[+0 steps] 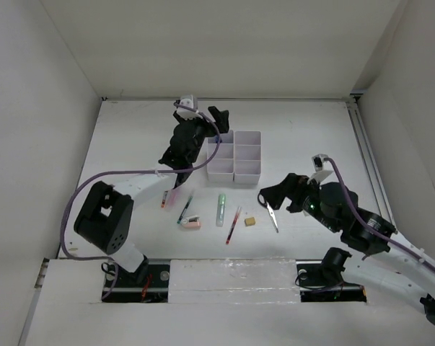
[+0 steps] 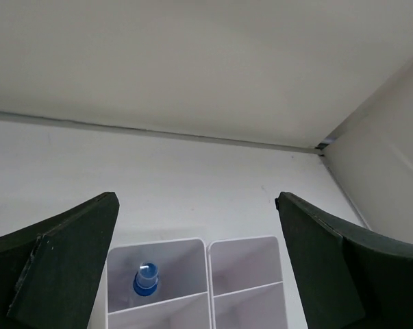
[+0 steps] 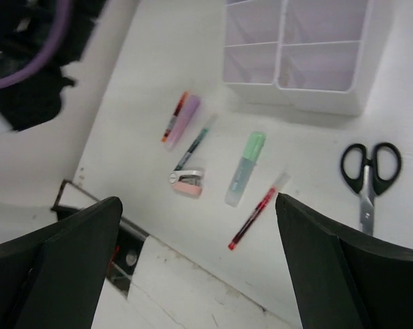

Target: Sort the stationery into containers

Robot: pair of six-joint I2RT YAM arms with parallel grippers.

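A clear bottle with a blue cap (image 2: 146, 277) stands in the back-left compartment of the white divided container (image 1: 247, 167). Above that compartment my left gripper is open, its fingers wide apart and empty. My right gripper is also open and empty, over the front right of the table. Below it lie scissors (image 3: 368, 184), a red pen (image 3: 254, 216), a green-capped tube (image 3: 246, 167), a pink stapler (image 3: 188, 183), a dark pen (image 3: 194, 149), a purple marker (image 3: 183, 121) and an orange pen (image 3: 174, 116).
A small tan block (image 1: 249, 221) lies between the red pen and the scissors. The table (image 1: 304, 137) is clear to the right of the container and behind it. Walls close in the back and both sides. The left arm stretches across the left side.
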